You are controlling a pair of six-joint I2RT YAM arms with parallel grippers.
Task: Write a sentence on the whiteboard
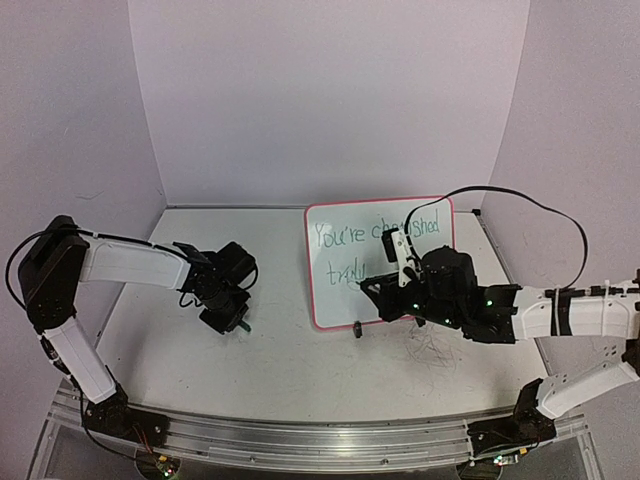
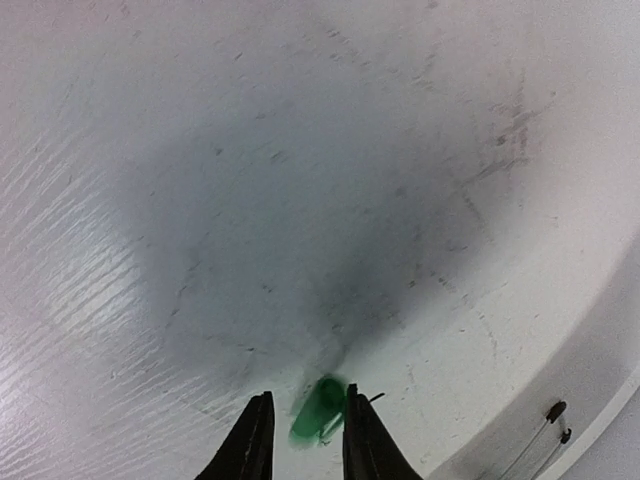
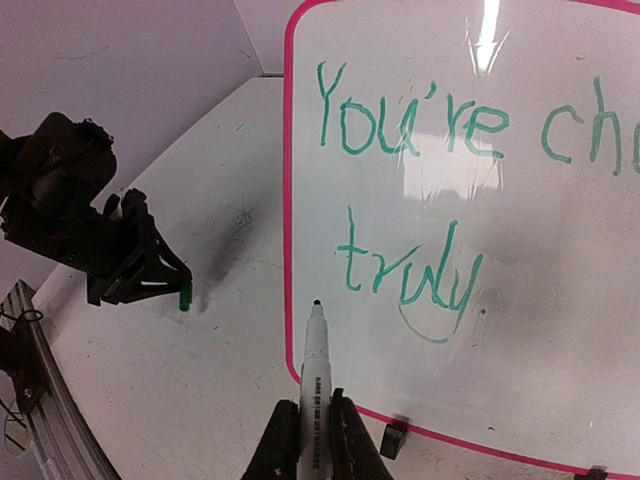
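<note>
The whiteboard (image 1: pixel 335 300), with a pink-red frame, reads "You're cherished" and "truly." in green, part of the top line covered by my right arm in the top view. In the right wrist view, my right gripper is shut on a white marker (image 3: pixel 316 375), uncapped, its dark tip pointing up the picture, left of and below "truly." (image 3: pixel 415 275). Left of the board, my left gripper (image 1: pixel 238 322) is shut on a green cap, which also shows low in the left wrist view, blurred, between dark fingers.
Black clips (image 3: pixel 394 437) sit along the board's lower edge. The white table (image 1: pixel 270 370) is bare in front and between the left arm and the board, apart from scuffs. A metal rail (image 1: pixel 300 435) runs along the front.
</note>
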